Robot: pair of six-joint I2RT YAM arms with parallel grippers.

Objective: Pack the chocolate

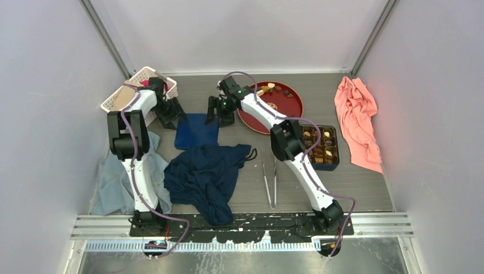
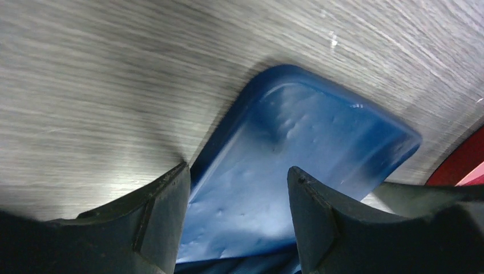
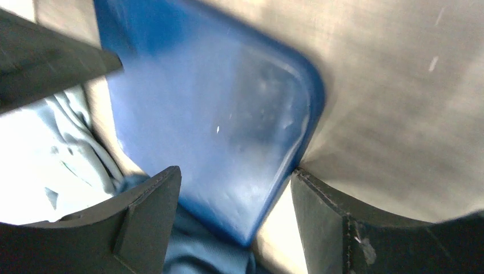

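A blue lid [image 1: 196,131] lies flat on the table between my grippers, its near edge meeting a navy cloth [image 1: 202,180]. My left gripper is open at the lid's left side, one fingertip by its raised edge. My right gripper is open at the lid's right side, one fingertip at that rim. The chocolate box [image 1: 324,162] stands at the right, filled compartments showing, partly behind the right arm. A red plate [image 1: 288,105] with several chocolates is behind that arm.
A white basket [image 1: 108,103] sits back left, a light blue cloth [image 1: 108,188] front left. Metal tongs [image 1: 275,182] lie front centre; a salmon cloth [image 1: 357,120] lies far right. Bare table shows behind the lid.
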